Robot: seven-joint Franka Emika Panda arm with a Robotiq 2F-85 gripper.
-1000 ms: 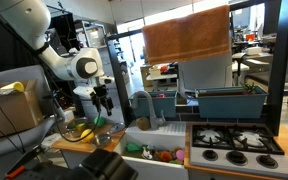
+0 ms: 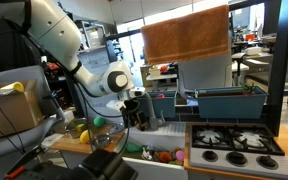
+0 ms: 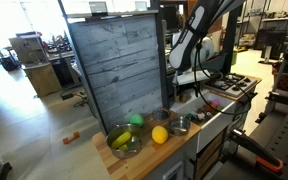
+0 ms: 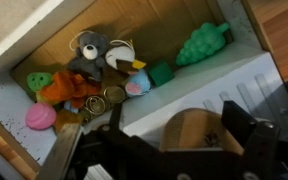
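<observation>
My gripper (image 2: pixel 136 117) hangs low over the counter, left of the open drawer (image 2: pixel 134 147) and near the tap (image 2: pixel 157 106). In the wrist view, dark fingers (image 4: pixel 82 148) stand apart on either side of a round brown object (image 4: pixel 197 132), so the gripper appears open. Whether they touch that object cannot be told. Small toys lie in the drawer: a grey plush (image 4: pixel 92 55), a green grape bunch (image 4: pixel 202 44), a pink piece (image 4: pixel 40 117) and an orange one (image 4: pixel 57 90).
A stove (image 2: pixel 234 140) fills the counter's right side, beside a blue-green bin (image 2: pixel 224 106). On the left are a metal bowl (image 3: pixel 123 142) holding yellow items, a yellow ball (image 3: pixel 160 134) and a green ball (image 3: pixel 137 121). Black cables loop in front of the drawer.
From above the bowls at the left, the arm has swung right and lowered toward the brown object beside the tap. The drawer and toys look unmoved.
</observation>
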